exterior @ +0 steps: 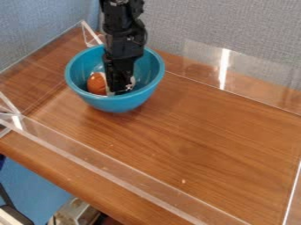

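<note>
My black gripper (pixel 120 80) reaches down into a blue bowl (pixel 125 102) at the upper left of the wooden table. An orange object (pixel 97 85) lies in the left of the bowl, beside the gripper. Some pale item shows near the fingertips, partly hidden by them. Whether the fingers are open or shut, or hold anything, is hard to make out.
The wooden table (pixel 206 149) is clear to the right and front. Clear plastic edging runs along its sides, with grey padded walls behind and to the left.
</note>
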